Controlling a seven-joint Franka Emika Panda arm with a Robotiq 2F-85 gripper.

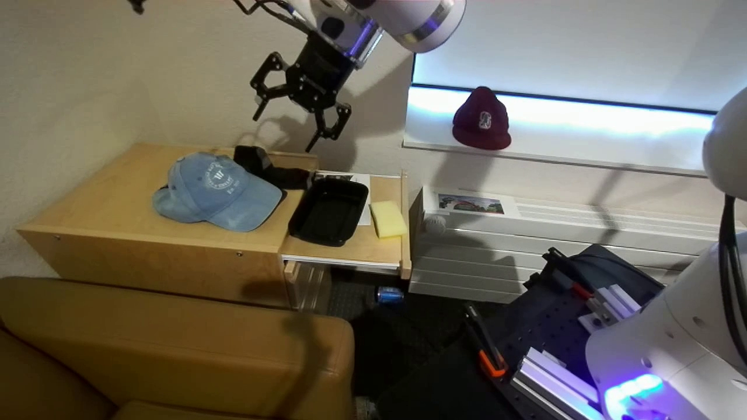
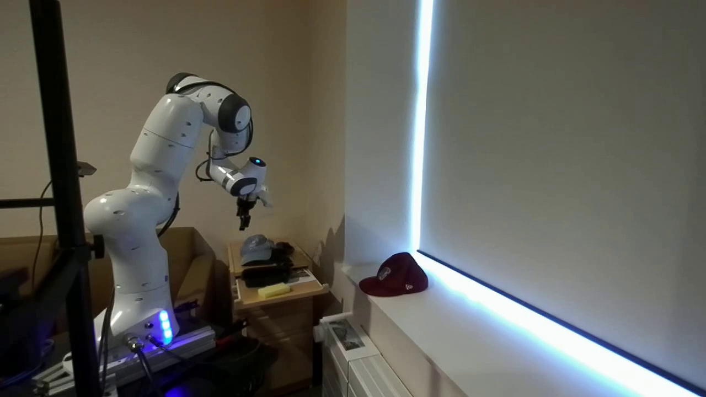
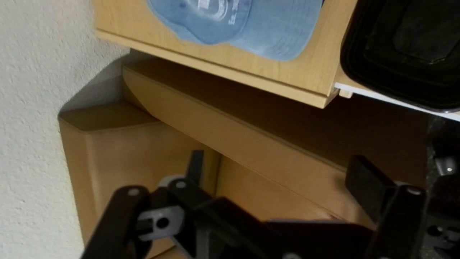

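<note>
My gripper (image 1: 283, 134) is open in the air, fingers spread, with nothing between them. In exterior view 1 it appears above the cabinet, tilted. A light blue cap (image 1: 217, 190) rests on the wooden cabinet top, its brim toward the black tray (image 1: 329, 211). Behind the cap lies a dark cloth-like item (image 1: 269, 168). The tray sits on the pulled-out shelf beside a yellow sponge (image 1: 388, 219). In the wrist view the cap (image 3: 258, 26) and the tray (image 3: 405, 56) are partly cut off at the top, beyond my open fingers.
A maroon cap (image 1: 481, 120) sits on the windowsill. Below are a white radiator (image 1: 462, 269) and a blue can (image 1: 389, 294) on the floor. The tan sofa (image 1: 175, 343) stands in front of the cabinet. Bare wood (image 1: 98, 192) shows left of the blue cap.
</note>
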